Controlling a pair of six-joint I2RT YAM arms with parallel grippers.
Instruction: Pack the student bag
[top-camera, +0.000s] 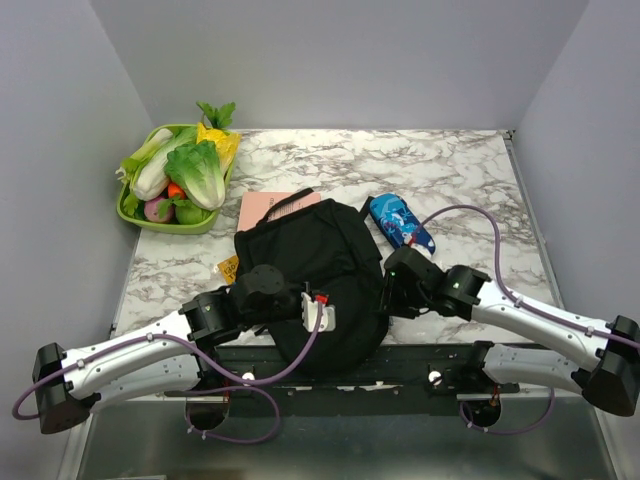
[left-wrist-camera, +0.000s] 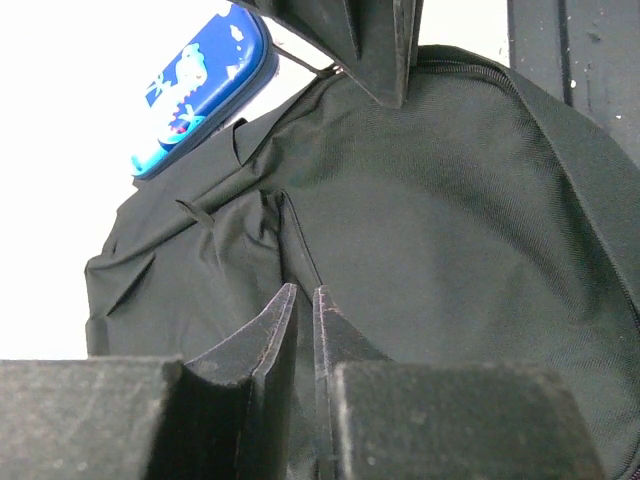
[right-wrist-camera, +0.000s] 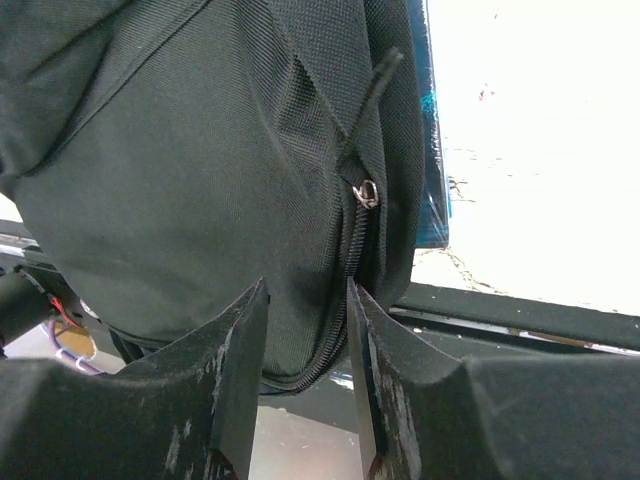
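Note:
The black bag (top-camera: 325, 240) lies flat in the middle of the table, its lower end over the front edge. My left gripper is above the bag's left part, fingertips a narrow gap apart, with nothing seen between them. Over the bag's right edge, my right gripper is part open, its fingers on either side of the view of the zipped edge. A metal zipper pull (right-wrist-camera: 367, 194) shows just beyond its tips; whether the fingers touch the zip cannot be told. A blue pencil case (top-camera: 400, 220) lies right of the bag. Behind the bag is a pink book (top-camera: 252, 208).
A green basket (top-camera: 180, 229) of vegetables stands at the back left. A yellow packet (top-camera: 228, 268) pokes out between the bag and my left arm. The marble table (top-camera: 400, 160) is otherwise clear at the back and right.

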